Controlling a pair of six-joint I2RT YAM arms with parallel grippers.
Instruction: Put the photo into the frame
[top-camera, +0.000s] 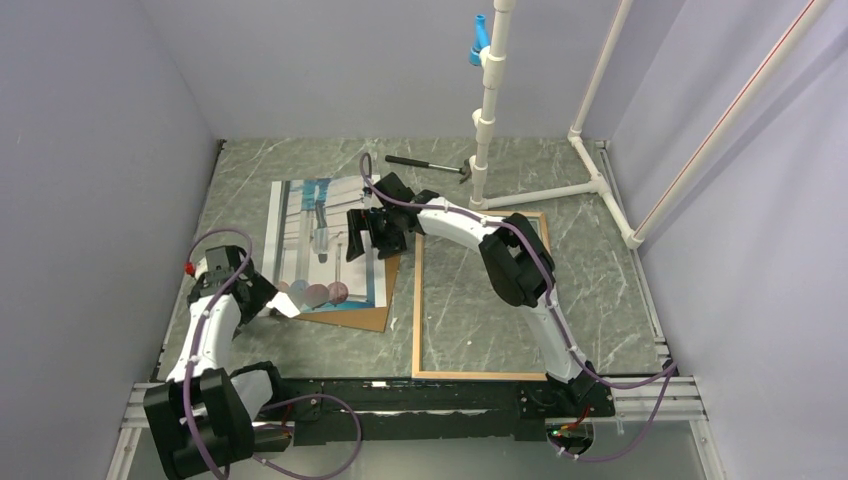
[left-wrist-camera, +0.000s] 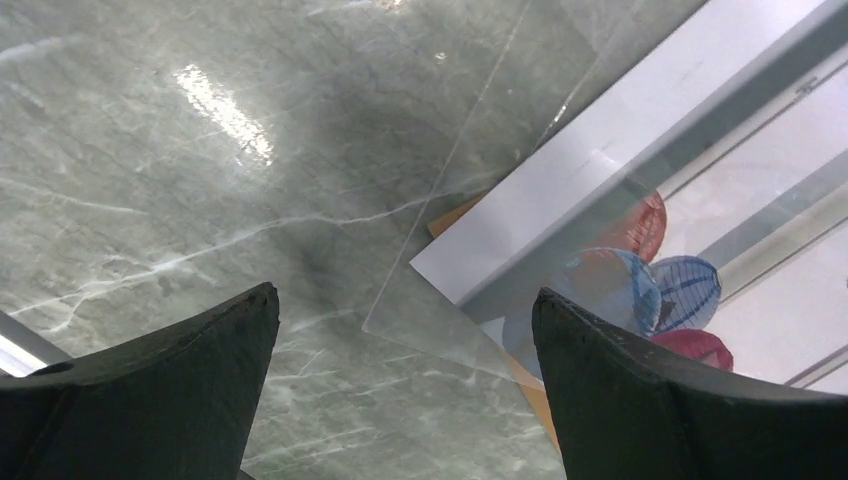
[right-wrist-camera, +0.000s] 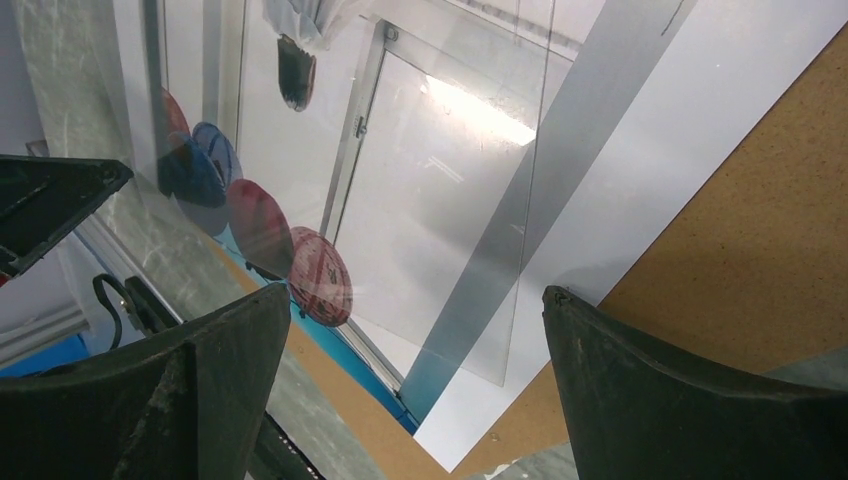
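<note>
The photo (top-camera: 335, 215), with a white border and a beach-hut style print, lies flat on a brown board (top-camera: 370, 318) at the left of the table. A clear sheet (left-wrist-camera: 470, 345) covers it, its corner reaching past the photo's in the left wrist view. My left gripper is open above that corner, nothing clamped. Over the photo's right border, my right gripper also stands open; the clear sheet's edge and the white border show between its fingers. An empty wooden frame (top-camera: 417, 310) lies to the right, partly hidden by my right arm.
A hammer (top-camera: 425, 164) lies at the back. White pipes (top-camera: 545, 194) stand behind the wooden frame. Bare marble-patterned table (top-camera: 605, 290) is free at the right. A bright pale patch shows by the left gripper in the top view.
</note>
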